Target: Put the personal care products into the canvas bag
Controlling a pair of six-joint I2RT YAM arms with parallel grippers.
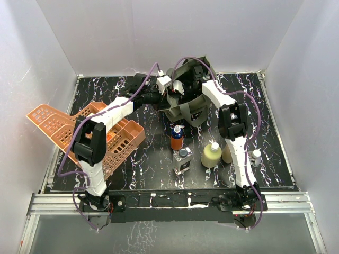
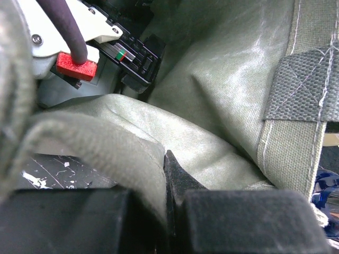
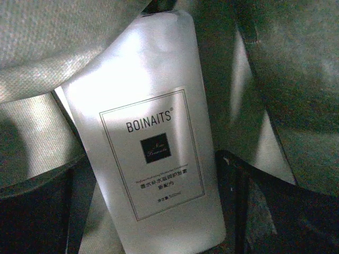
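My left gripper is shut on the rim of the grey-green canvas bag (image 1: pixel 193 114), at its left side; the fabric (image 2: pixel 95 132) runs in between the fingers. My right gripper (image 1: pixel 185 90) is down inside the bag. In the right wrist view its part-open fingers stand either side of a white BOINAITS bottle (image 3: pixel 148 132) lying in the bag; whether they touch it I cannot tell. On the table in front of the bag stand an orange pump bottle (image 1: pixel 177 138), a square bottle (image 1: pixel 182 161), a yellow pump bottle (image 1: pixel 211 154), a tan bottle and a small white bottle (image 1: pixel 256 157).
An orange plastic basket (image 1: pixel 132 135) with an open lid fills the left side, under my left arm. The tan bottle (image 1: pixel 226 156) is partly hidden by my right arm. Grey walls close in the table at back and sides.
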